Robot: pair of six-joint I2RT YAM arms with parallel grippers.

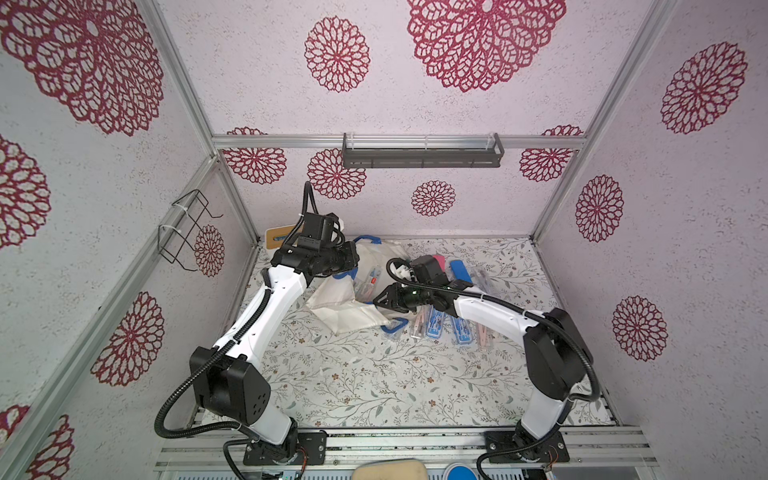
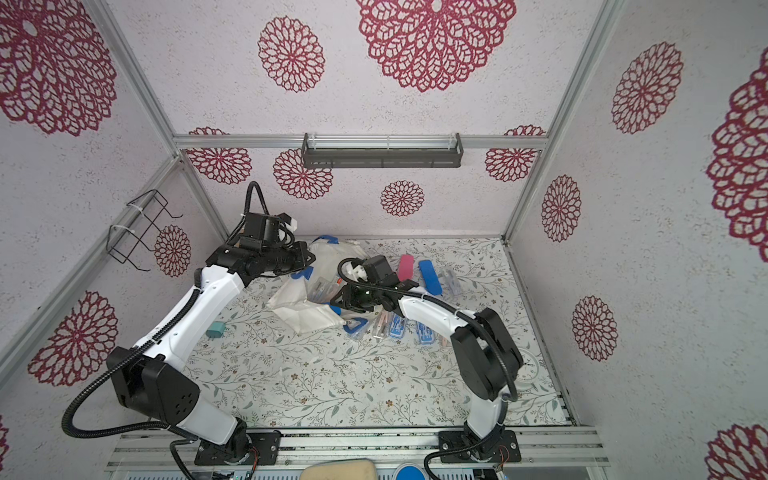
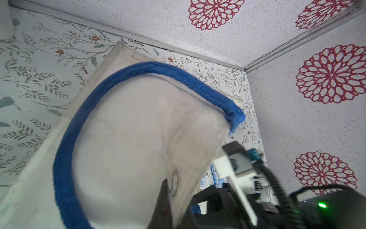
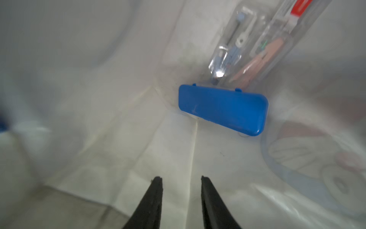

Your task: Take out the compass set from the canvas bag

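The white canvas bag with blue straps lies across the middle back of the table. My left gripper is shut on the bag's fabric edge, beside a blue strap. My right gripper is inside the bag's opening, its fingertips a little apart; whether anything is between them is unclear. Beyond them in the right wrist view lie a blue case and clear pouches of tools. I cannot tell which is the compass set.
Blue-and-clear sets, a pink case and a blue case lie right of the bag. A teal block is at the left. The front of the table is clear. A grey shelf hangs on the back wall.
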